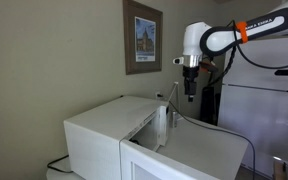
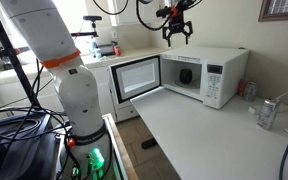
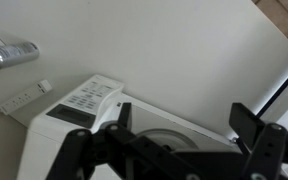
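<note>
High over the counter hangs my gripper (image 1: 191, 98), open and empty. In the wrist view its dark fingers (image 3: 242, 122) stand wide apart. Below is a white microwave (image 2: 222, 57) with its door (image 2: 134, 80) swung open. A dark rounded object (image 2: 186, 76) rests inside the cavity; I cannot tell what it is. From above, the wrist view shows the control panel (image 3: 90, 94) beside the gripper, while the gripper body covers part of the microwave.
A silver can (image 3: 11, 55) lies within the wrist view near a white power strip (image 3: 26, 97); in exterior view 2 the can (image 2: 267, 114) stands right of the microwave. Bare counter (image 2: 189, 145) stretches in front. A framed picture (image 1: 143, 38) hangs on the wall.
</note>
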